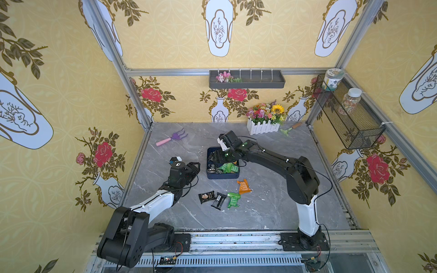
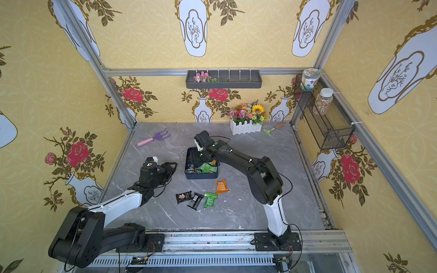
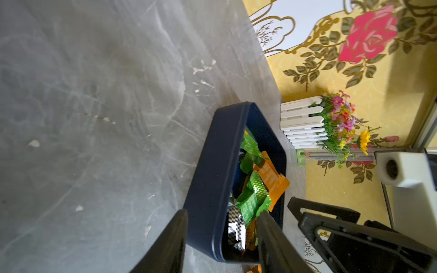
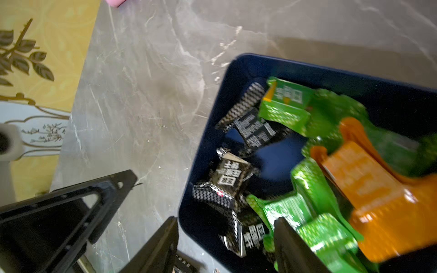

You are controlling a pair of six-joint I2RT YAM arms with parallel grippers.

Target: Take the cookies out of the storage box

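Note:
The navy storage box (image 4: 191, 191) holds black, green (image 4: 286, 211) and orange (image 4: 373, 191) cookie packets. My right gripper hangs over the box, open above the black packets at its left side, nothing gripped. My left gripper is open and empty, left of the box at low height. Loose on the table in front of the box lie two black packets (image 1: 206, 196), a green packet (image 1: 234, 198) and an orange packet (image 1: 243, 185).
A pink-handled fork (image 1: 162, 141) lies at back left. A flower planter (image 1: 262, 127) and small trowel (image 1: 287, 130) stand or lie at back right. A mesh basket (image 1: 364, 134) with jars hangs on the right wall. The table's front right side is clear.

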